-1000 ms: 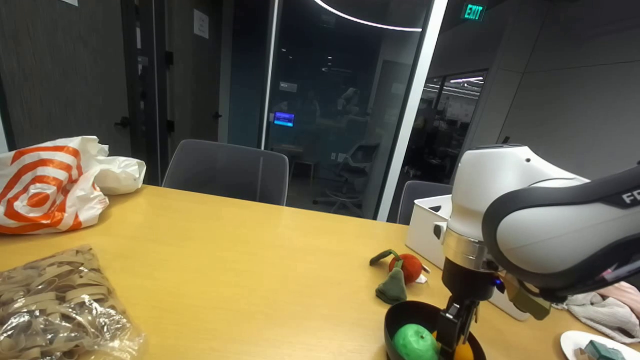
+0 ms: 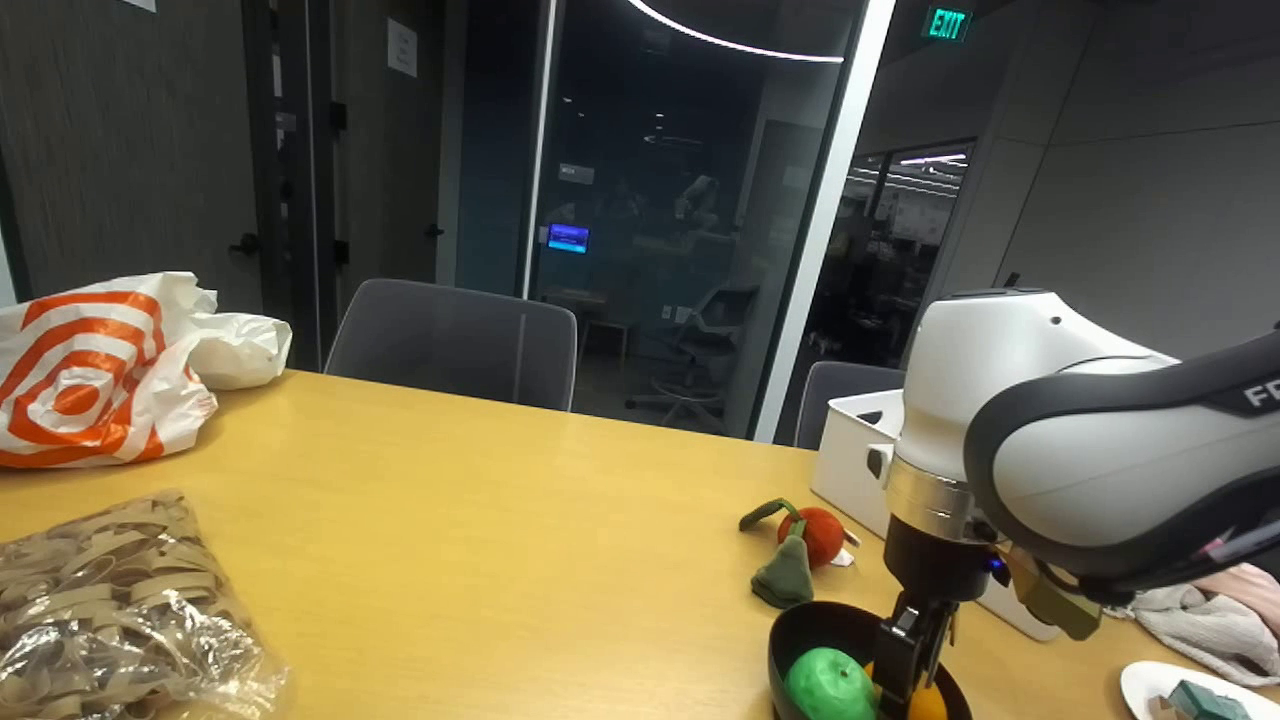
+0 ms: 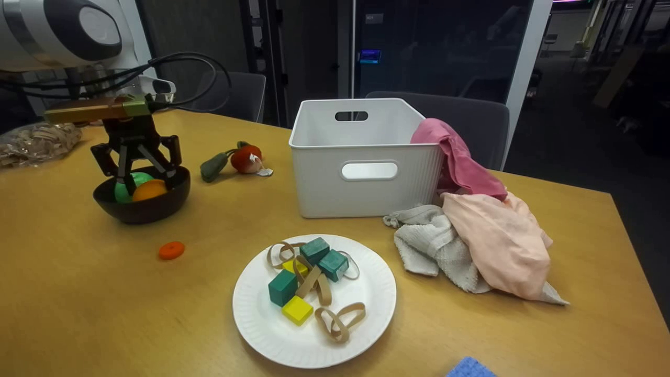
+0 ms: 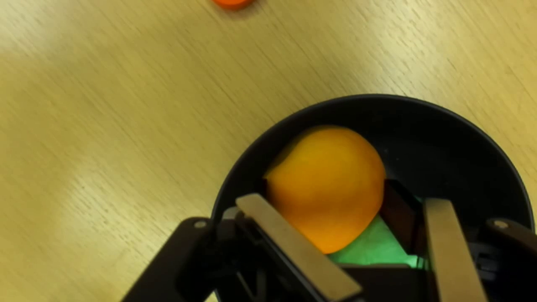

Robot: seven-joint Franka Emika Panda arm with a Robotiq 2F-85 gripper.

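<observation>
Inside the black bowl (image 4: 428, 146) my gripper is shut on an orange fruit (image 4: 327, 186), one finger at each side of it. Part of a green fruit (image 4: 372, 246) shows beneath and behind the orange one in the wrist view. From the second exterior view, the gripper (image 3: 147, 179) reaches down into the bowl (image 3: 147, 210), and both the green fruit (image 3: 133, 182) and the orange fruit (image 3: 149, 189) lie within its rim. The first exterior view shows the green fruit (image 2: 830, 684) beside the fingers, the orange one mostly hidden.
Behind the bowl lie a dark green vegetable (image 3: 215, 165) and a red one (image 3: 246, 158). An orange disc (image 3: 171, 250) rests in front. Rightward are a white plate (image 3: 251, 308) with blocks and bands, a white bin (image 3: 367, 188) and cloths (image 3: 496, 239).
</observation>
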